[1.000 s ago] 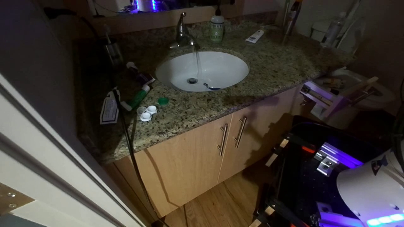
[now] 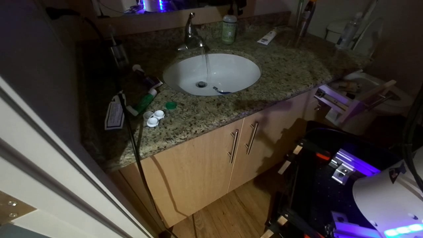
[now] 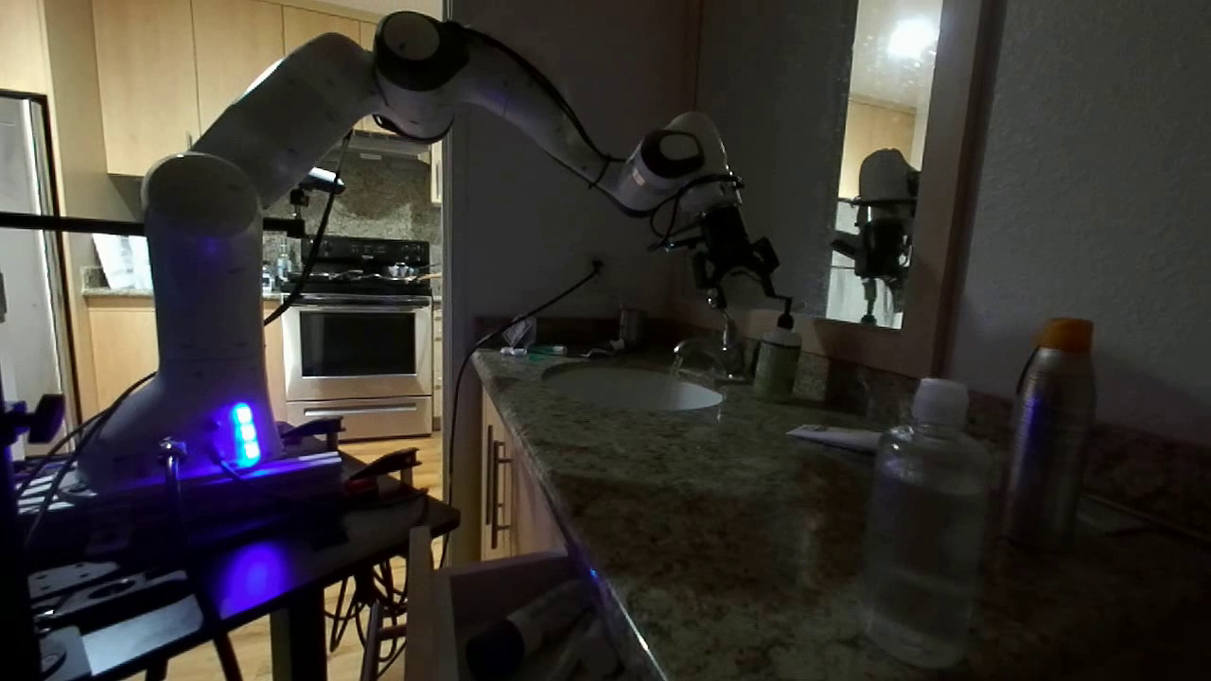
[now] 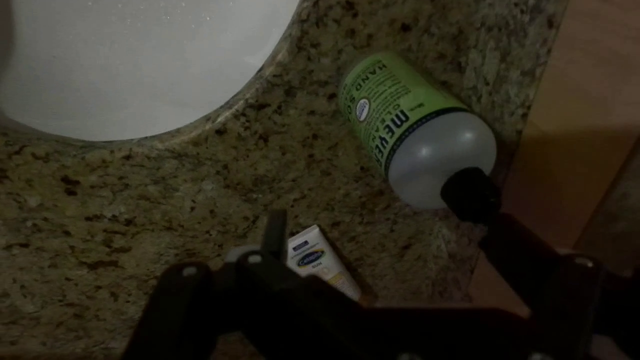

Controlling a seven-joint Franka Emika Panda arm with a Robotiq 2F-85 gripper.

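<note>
A green-labelled hand soap bottle (image 2: 229, 31) stands behind the sink, to the right of the running faucet (image 2: 192, 37). In the wrist view the soap bottle (image 4: 414, 126) shows its label and a black pump top (image 4: 471, 193). My gripper (image 3: 750, 303) hangs over the back of the counter, its fingers spread wide and pointing down. One finger is at the pump top, overlapping it in the wrist view; whether they touch, I cannot tell. The other finger (image 4: 274, 234) stands well to the side, with nothing held between them.
A white tube (image 4: 321, 258) lies on the counter near the bottle. The white sink (image 2: 238, 69) contains a toothbrush (image 2: 221, 91). Clear bottle (image 3: 925, 533) and metal bottle (image 3: 1050, 443) stand at the counter's far end. The mirror (image 3: 880, 170) rises close behind the gripper.
The soap bottle has shifted slightly right and its label faces a little differently. A dark part of the gripper now shows beside its top in exterior view 1.
</note>
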